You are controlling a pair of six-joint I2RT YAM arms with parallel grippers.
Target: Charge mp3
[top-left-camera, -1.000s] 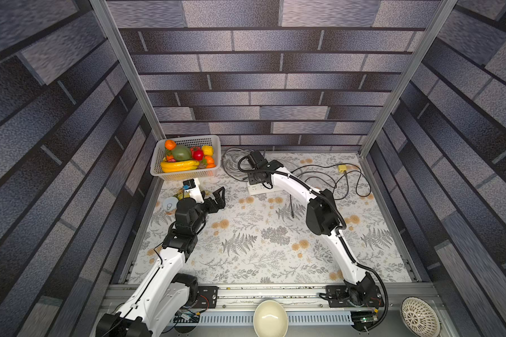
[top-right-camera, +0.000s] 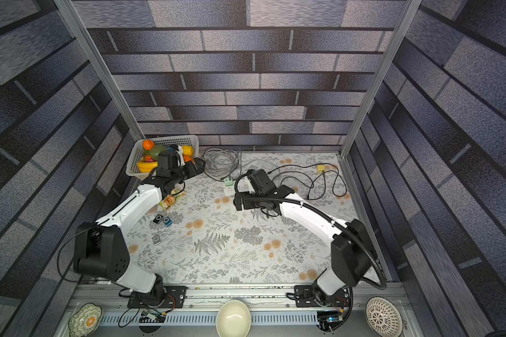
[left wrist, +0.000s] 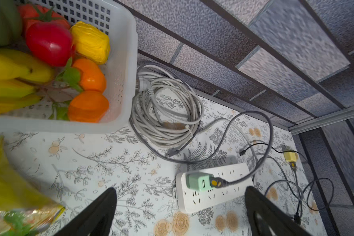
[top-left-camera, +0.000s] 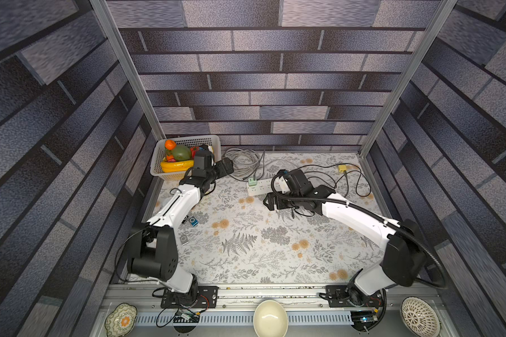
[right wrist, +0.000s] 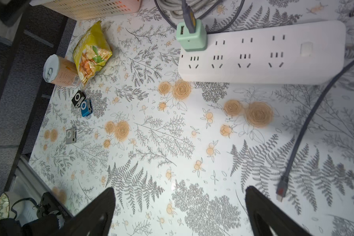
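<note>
Three small mp3 players lie at the table's left: a blue one point(right wrist: 86, 107), a black one point(right wrist: 78, 98) touching or nearly touching it, and a silver one point(right wrist: 70, 135) apart. A mint green charger point(right wrist: 192, 37) sits on the white power strip point(right wrist: 259, 55), with a dark cable plug point(right wrist: 188, 17) in it. Another black cable end point(right wrist: 282, 186) lies loose right of the strip's front. My right gripper is open and empty above the table before the strip. Open and empty too, my left gripper hangs near the basket's right side.
A white basket point(left wrist: 123, 78) of toy fruit stands at the back left, beside a coiled grey cable point(left wrist: 177, 114). A yellow snack bag point(right wrist: 91, 51) and a can point(right wrist: 61, 70) lie left. A yellow plug point(top-left-camera: 341, 168) with cables is at the back right. The table's middle is clear.
My left arm has swung back toward the basket, uncovering the players. The right arm has drawn forward and right from over the charger and now covers part of the strip.
</note>
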